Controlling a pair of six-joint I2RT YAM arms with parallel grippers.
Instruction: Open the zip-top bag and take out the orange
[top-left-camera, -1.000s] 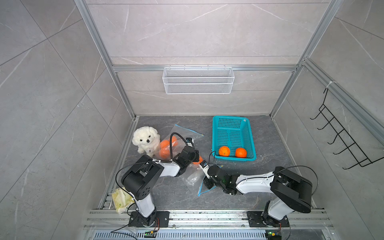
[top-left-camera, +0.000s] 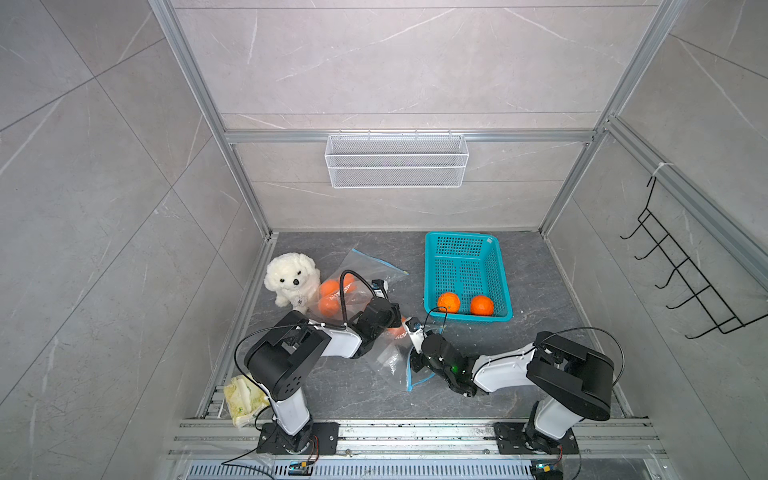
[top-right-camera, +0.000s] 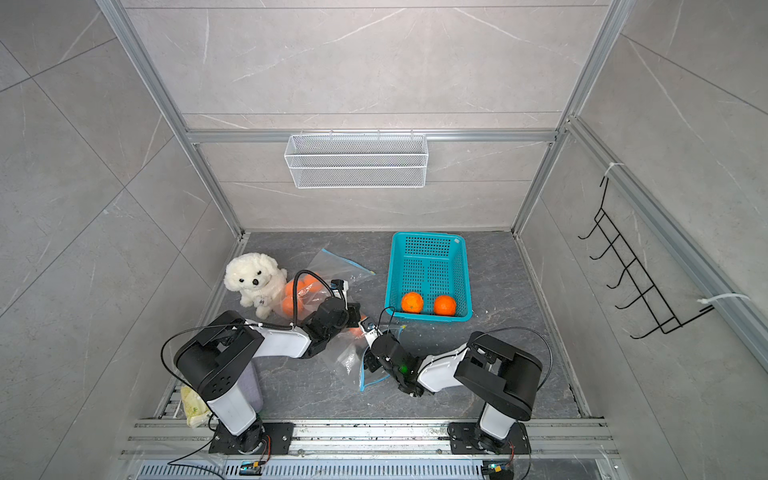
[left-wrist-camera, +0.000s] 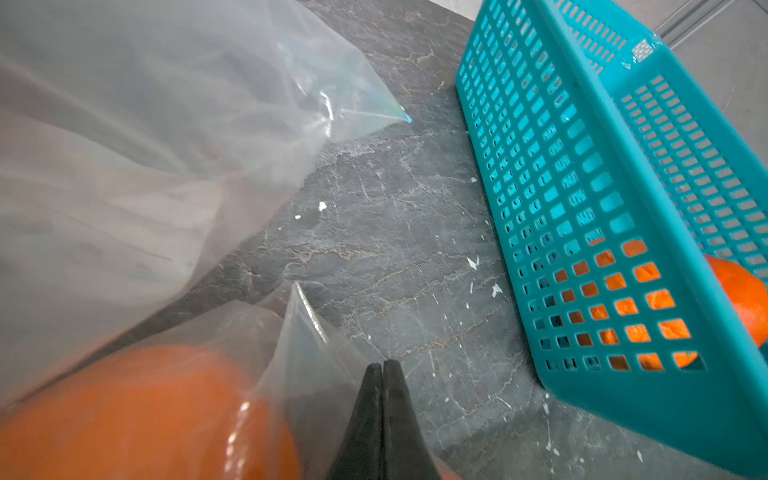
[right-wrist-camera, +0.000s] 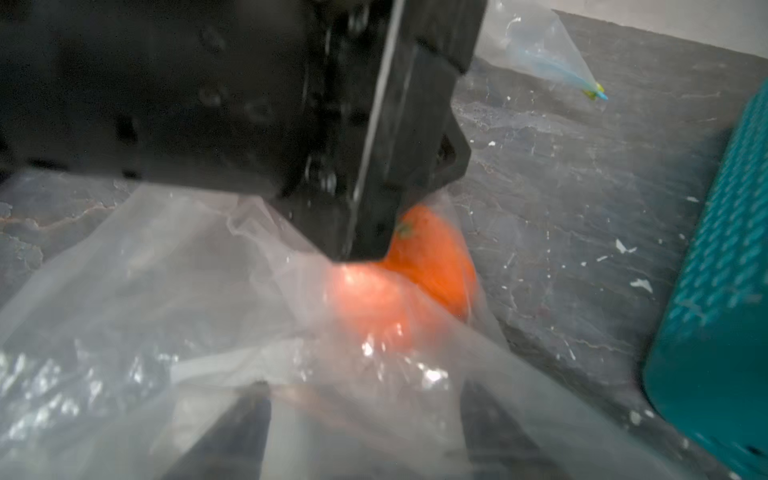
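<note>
A clear zip bag (top-left-camera: 389, 361) with a blue-edged mouth lies in front, between my two grippers. Inside it an orange (right-wrist-camera: 436, 260) shows near the left gripper's body. My left gripper is shut, its fingertips together against the film; whether any film is pinched there I cannot tell. Clear film covers the fingers of my right gripper, which stand apart at the bag's mouth side. No orange shows between them; the fruit lies beyond. Another clear bag (top-left-camera: 364, 272) with several oranges (top-left-camera: 329, 305) sits behind the left gripper.
A teal basket (top-left-camera: 504, 280) at the back right holds two oranges (top-left-camera: 481, 305). A white toy dog (top-left-camera: 293, 277) sits at the back left, touching the rear bag. Dark table is clear right of the basket and along the front.
My right gripper and the bag's blue edge have shifted slightly right, while the right arm's elbow has swung a little left. The left arm has stayed nearly still.
</note>
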